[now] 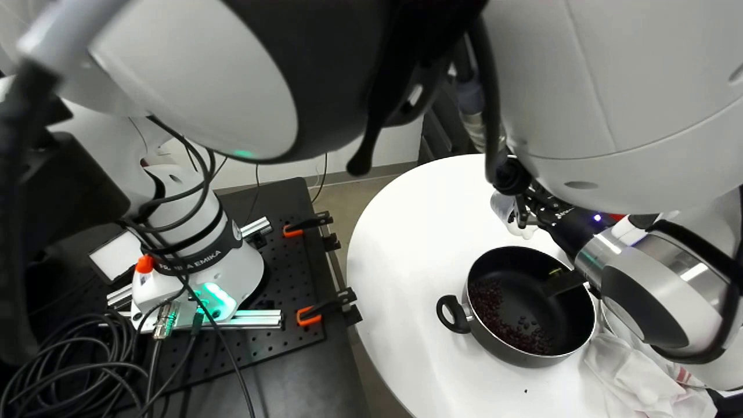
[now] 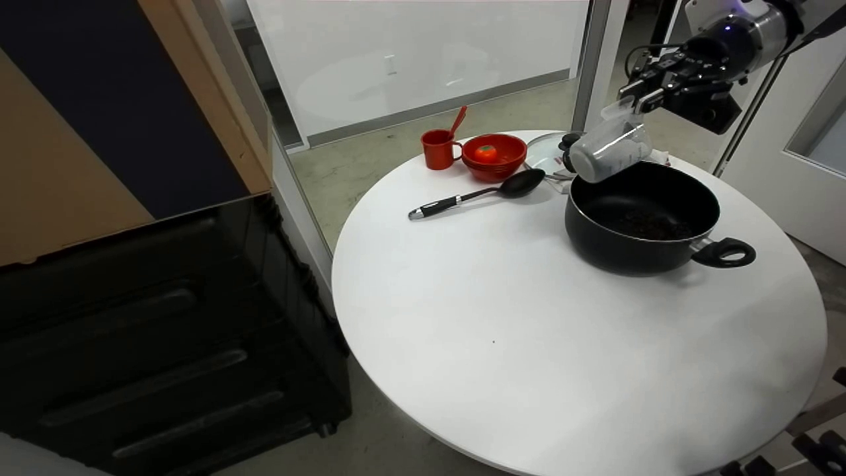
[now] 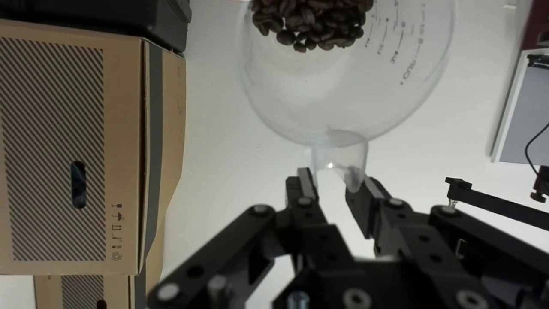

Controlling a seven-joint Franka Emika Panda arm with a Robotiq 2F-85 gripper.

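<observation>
A clear plastic measuring cup [image 2: 615, 151] hangs tilted in the air at the pan's far-left rim. My gripper is shut on its handle [image 3: 339, 146]. Dark beans [image 3: 311, 23] appear within the cup's outline in the wrist view; exterior view 2 does not show them clearly through its wall. Below stands a black pan [image 2: 626, 250] with dark reddish beans [image 1: 491, 310] scattered on its bottom. In exterior view 1 the arm partly covers my gripper [image 1: 527, 211] and the cup [image 1: 502, 206].
A black ladle [image 2: 519, 184], a red bowl [image 2: 499, 170] holding a tomato [image 2: 485, 154], and a red mug [image 2: 437, 151] lie along the far side of the table. A white cloth [image 1: 637, 369] is beside the pan. The front of the white table [image 2: 492, 381] is clear.
</observation>
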